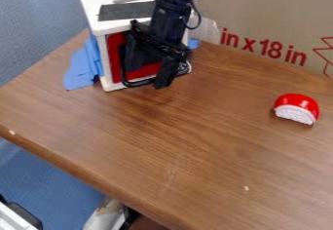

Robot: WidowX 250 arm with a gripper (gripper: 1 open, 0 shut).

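Observation:
My black gripper [154, 60] reaches down at the front of a white box [93, 0] with a dark grey top panel and a red front [116, 54]. The arm and its cables cover much of that front. Whether the fingers are open or shut, or hold anything, cannot be made out. A red object with a white speckled base [297, 107] lies apart on the right of the wooden table [156, 166].
Blue tape [82, 70] lies against the box's left side. Cardboard [279, 24] stands along the back. The middle and front of the table are clear. The table's edge runs along the lower left.

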